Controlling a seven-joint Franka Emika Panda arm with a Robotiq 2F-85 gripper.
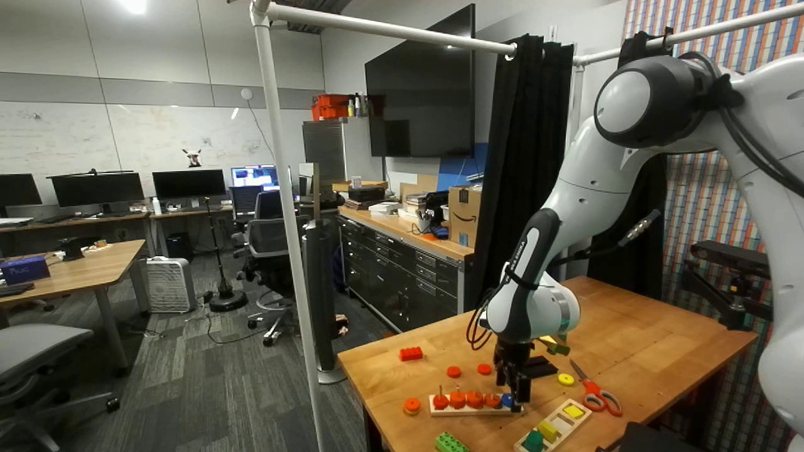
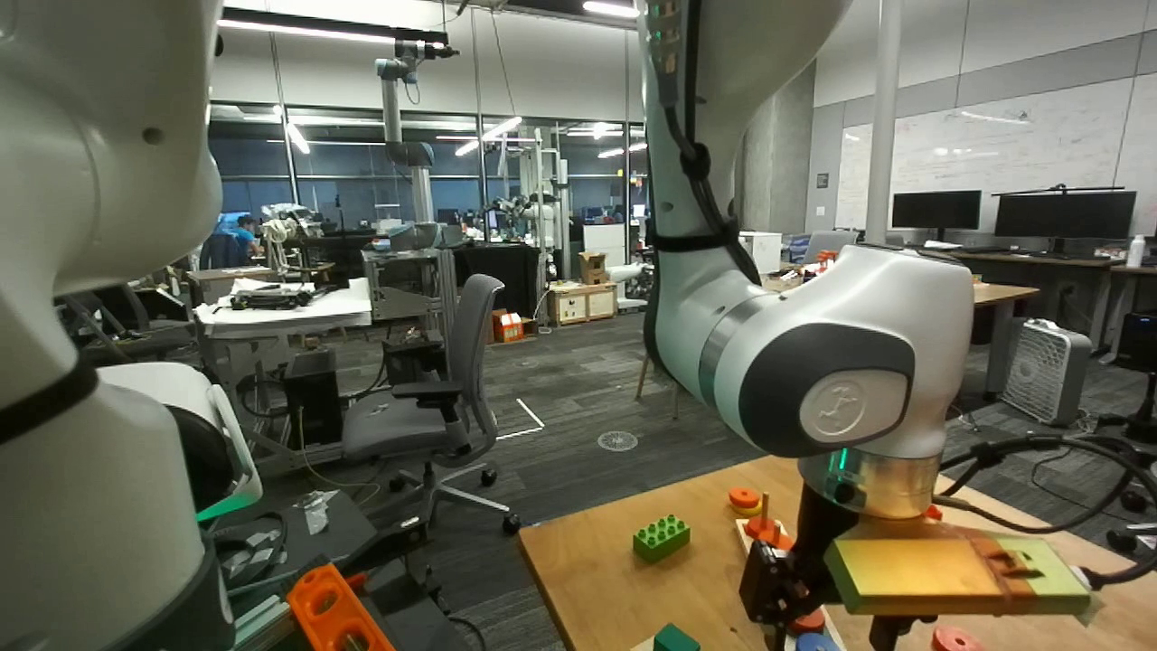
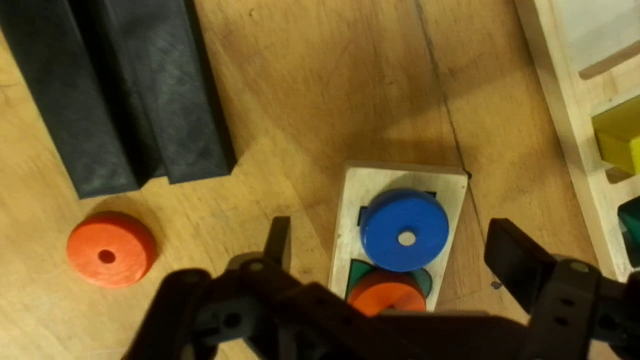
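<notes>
In the wrist view my gripper is open, one finger to either side of a blue disc (image 3: 393, 231) and touching neither it nor its board. The disc lies at the end of a pale wooden peg board (image 3: 373, 180). Beside it on the board is an orange-red disc (image 3: 387, 294), partly hidden by the gripper. The exterior view shows more red pieces (image 1: 474, 399) along this board, with the gripper (image 1: 513, 403) over the blue end. A loose orange disc (image 3: 112, 249) rests on the table to the left.
A black grooved block (image 3: 129, 90) lies near the loose disc. The wooden shape tray (image 1: 558, 423), scissors (image 1: 600, 397), yellow disc (image 1: 566, 380), green brick (image 1: 450, 442) and red brick (image 1: 411, 353) surround the board. The table's far right is clear.
</notes>
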